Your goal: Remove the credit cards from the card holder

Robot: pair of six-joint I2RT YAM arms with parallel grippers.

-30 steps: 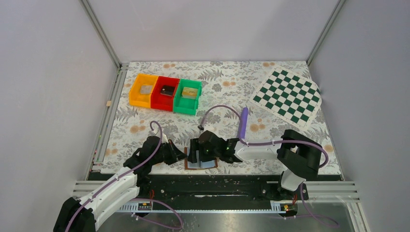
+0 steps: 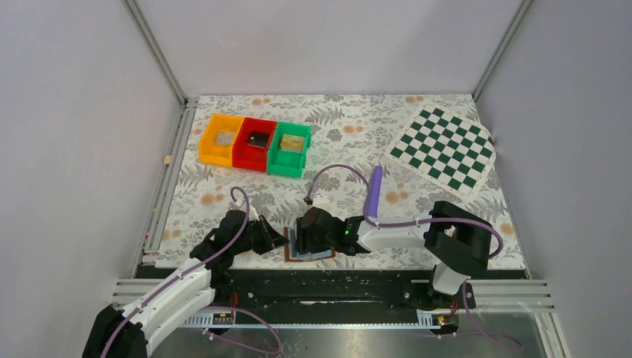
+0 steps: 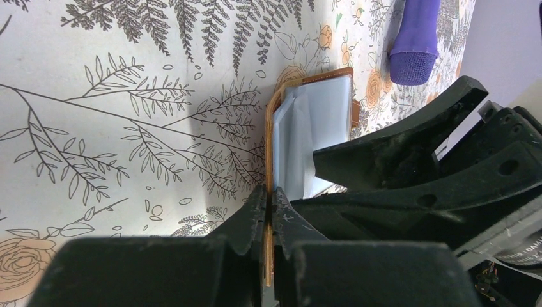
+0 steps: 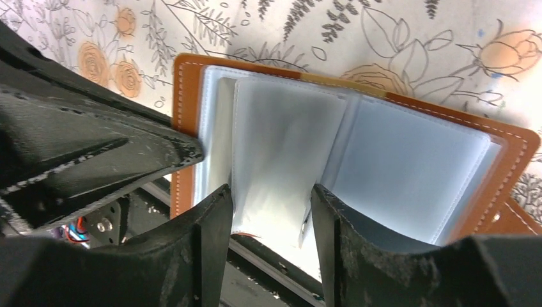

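The open card holder (image 2: 288, 254), brown-edged with pale plastic sleeves, lies near the front of the table. My left gripper is shut on its thin brown left edge. In the right wrist view the holder's sleeves (image 4: 284, 137) stand partly raised in the middle, and its right inner side (image 4: 409, 166) looks flat. My right gripper is part open over the holder, its fingers on either side of the raised sleeve. No card can be made out clearly in the sleeves. Both arms hide much of the holder from above.
Toward the back left are the orange bin (image 2: 210, 153) with a silvery card, the red bin (image 2: 248, 158) with a dark one and the green bin (image 2: 287, 165) with a gold one. A purple microphone (image 2: 375, 190) and a checkered board (image 2: 445, 149) lie to the right.
My right gripper has shifted slightly over the holder. The left arm and the bins look unchanged.
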